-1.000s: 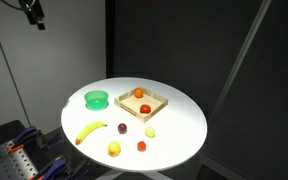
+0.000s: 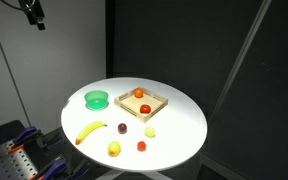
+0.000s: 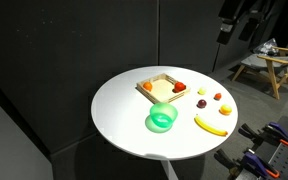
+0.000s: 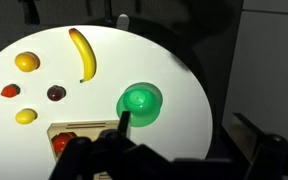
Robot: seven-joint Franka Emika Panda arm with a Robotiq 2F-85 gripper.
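High over the table, my gripper hangs open, its fingers wide apart with nothing held between them. In exterior view 1 just its tip shows at the upper left. A green bowl (image 2: pixel 96 100) stands on the white round table and looks empty. Beyond it, a shallow wooden box (image 3: pixel 162 82) holds an orange fruit (image 2: pixel 138 93) and a red tomato (image 2: pixel 145 109). Loose on the table lie a yellow banana (image 4: pixel 83 53), a dark plum-like fruit (image 4: pixel 56 93), a yellow lemon-like fruit (image 4: pixel 26 116), an orange-yellow fruit (image 4: pixel 27 62) and a small red fruit (image 4: pixel 10 90).
The white table (image 2: pixel 179 125) has free room at its right side in exterior view 1. Past its edge is dark floor. Black stands with blue parts (image 2: pixel 26 135) are near the table's left in that view.
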